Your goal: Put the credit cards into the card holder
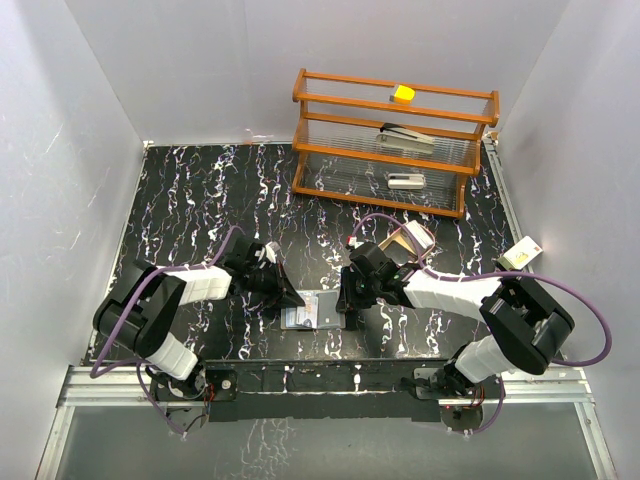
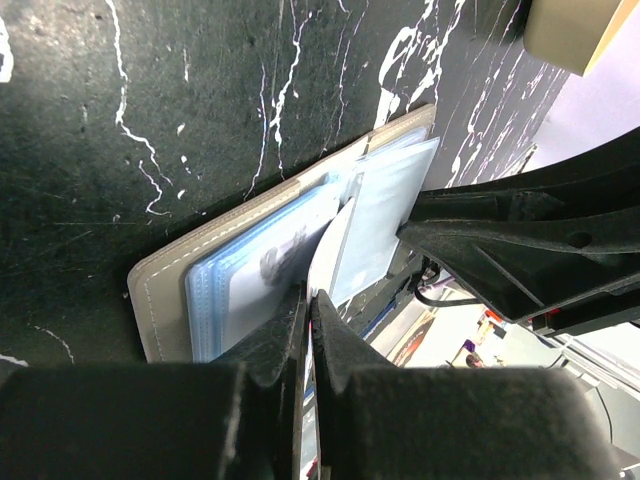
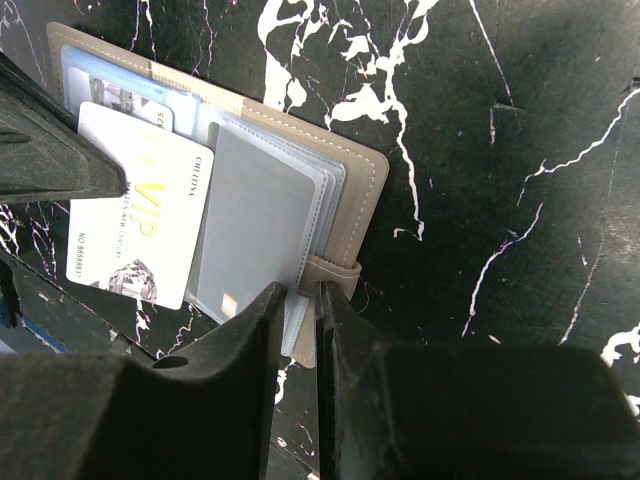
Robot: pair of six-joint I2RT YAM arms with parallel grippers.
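Observation:
An open beige card holder with clear sleeves lies near the front middle, between my grippers. In the left wrist view my left gripper is shut at a white card edge standing among the sleeves; whether it grips it is unclear. In the right wrist view a white VIP card lies over the holder's left half. My right gripper is at the holder's right edge, its fingertips close together by the strap; whether anything is between them is hidden.
A wooden rack with staplers and a yellow block stands at the back. A light box lies behind my right gripper, another at the right wall. The back left of the dark table is clear.

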